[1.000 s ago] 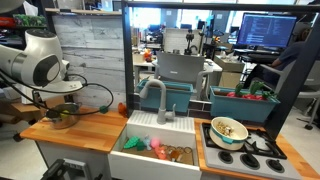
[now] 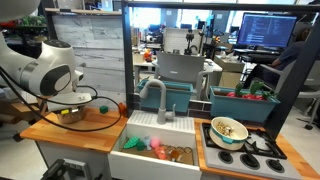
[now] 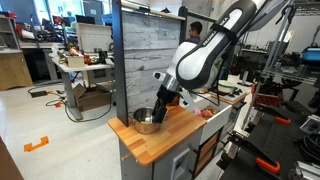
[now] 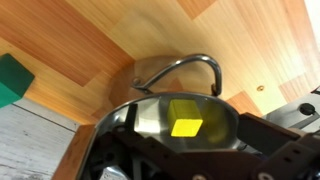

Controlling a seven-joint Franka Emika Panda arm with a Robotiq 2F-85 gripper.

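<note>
A shiny metal pot with a looped handle stands on the wooden counter, its near part hidden by my gripper in the wrist view. Inside it lies a yellow-green block. My gripper is open over the pot, its dark fingers wide apart with nothing held between them. The same pot appears at the counter's end in exterior view 2, with the gripper low beside and above its rim.
A green object lies on the counter near the pot. Right of the counter are a sink holding several colourful items and a stove with a pan. A blue bin stands behind. Wooden surface between pot and sink is mostly clear.
In exterior view 1 the white arm has shifted right and lowered slightly over the pot. The pot shows no clear movement.
</note>
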